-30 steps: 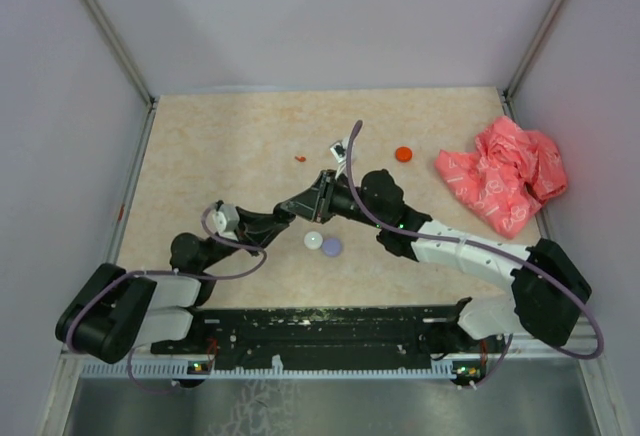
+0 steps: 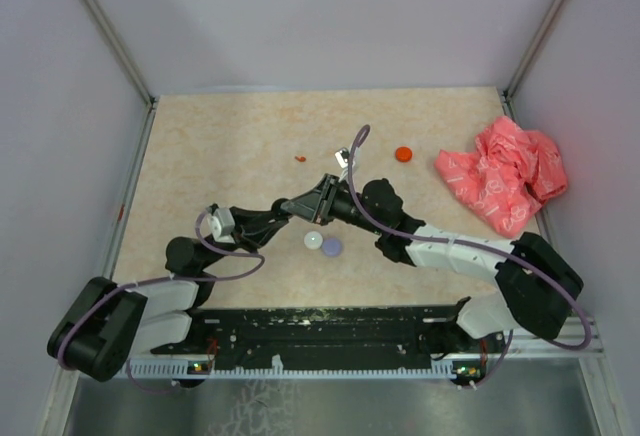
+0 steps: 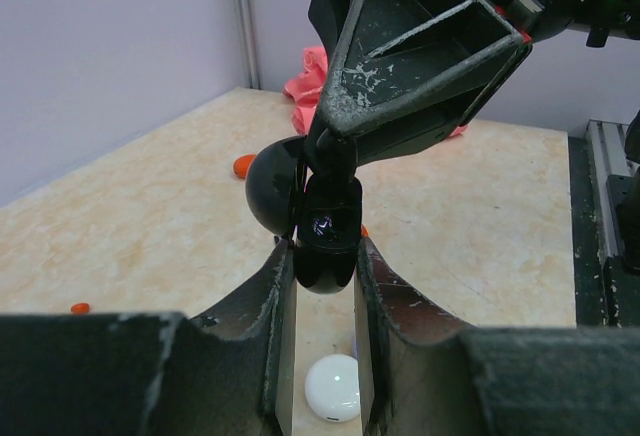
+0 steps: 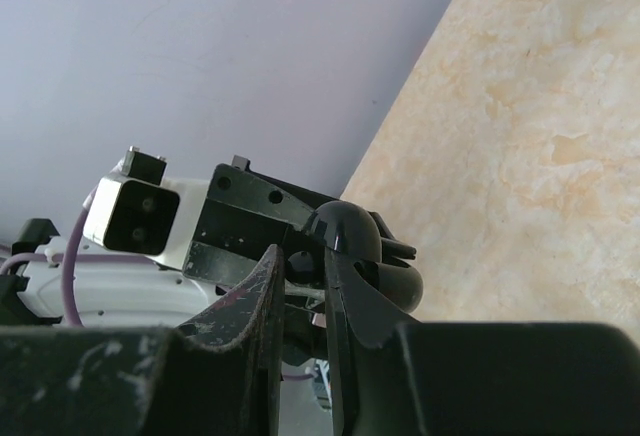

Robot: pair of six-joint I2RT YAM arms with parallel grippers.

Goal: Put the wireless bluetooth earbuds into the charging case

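Note:
The black charging case [image 3: 325, 226] is in my left gripper [image 2: 275, 218], whose fingertips close on it in the left wrist view. Its rounded lid [image 4: 345, 228] stands open. My right gripper [image 2: 295, 206] reaches down to the case from the right and is shut on something small and dark at the case, likely an earbud, mostly hidden by the fingertips. The two grippers meet above the middle of the table.
A pink crumpled cloth [image 2: 500, 171] lies at the right. Small discs, white [image 2: 313, 240], purple [image 2: 331, 246] and red [image 2: 404, 154], lie on the table, with a small orange piece [image 2: 300, 158]. The left rear is clear.
The right arm has shifted very slightly toward the front over the last second. The left arm has barely moved; both grippers still meet at the case.

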